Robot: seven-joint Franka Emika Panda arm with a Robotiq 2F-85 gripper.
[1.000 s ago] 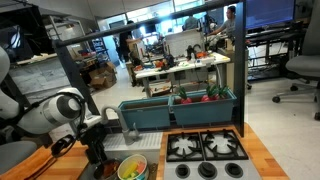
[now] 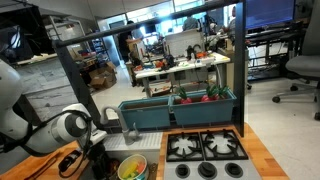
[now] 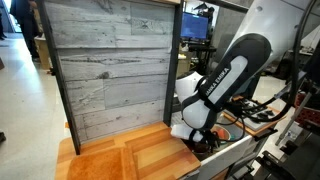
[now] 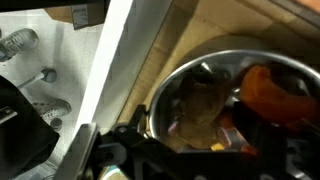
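A round metal-rimmed bowl (image 4: 165,85) fills much of the wrist view. Inside it lie an orange-red piece (image 4: 272,92) and a brownish piece (image 4: 200,103); both are dark and blurred. My gripper reaches over the near rim with its dark fingers apart. Whether either finger touches anything is hard to see. In the first exterior view the gripper (image 2: 100,160) is low at the sink's left end, beside a colander (image 2: 149,160) with colourful pieces in it. The second exterior view shows the gripper (image 3: 205,146) down at the sink, its tips hidden in shadow.
A faucet (image 2: 122,118) rises behind the gripper. Right of the sink is a stove (image 2: 204,146) with bare burners. Teal bins (image 2: 147,113) with red produce stand along the back. Wooden counter (image 3: 150,148) beside the arm has an orange cloth lying on it.
The arm has come down and slightly left over the last second, taking the gripper lower into the sink area. The colander and bins have stayed put.
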